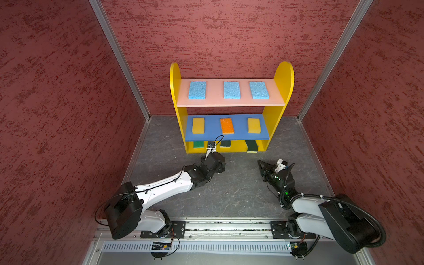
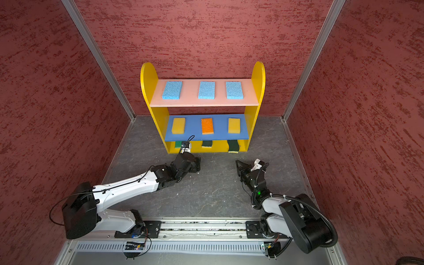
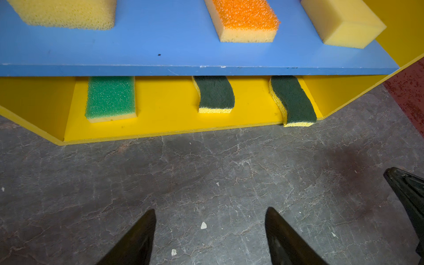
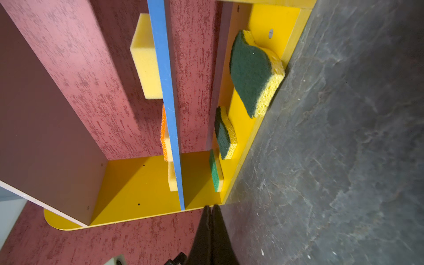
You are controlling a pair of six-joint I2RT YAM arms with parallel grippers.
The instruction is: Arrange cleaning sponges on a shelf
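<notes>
The yellow shelf unit holds three light-blue sponges on the pink top board (image 1: 212, 102), including a middle one (image 1: 231, 89), and yellow, orange (image 1: 227, 125) and yellow sponges on the blue board (image 3: 159, 61). On the yellow bottom level lie a green sponge (image 3: 110, 96) and two wavy dark-green ones (image 3: 213, 91) (image 3: 293, 99), the right one at the front edge. My left gripper is open over the floor before the bottom level, nothing between its fingers. My right gripper is shut and empty, low at the shelf's front right.
Bare grey floor (image 1: 238, 190) lies between the arms and in front of the shelf, with more free floor either side of it. Red walls (image 2: 75, 110) enclose the space at the back and sides.
</notes>
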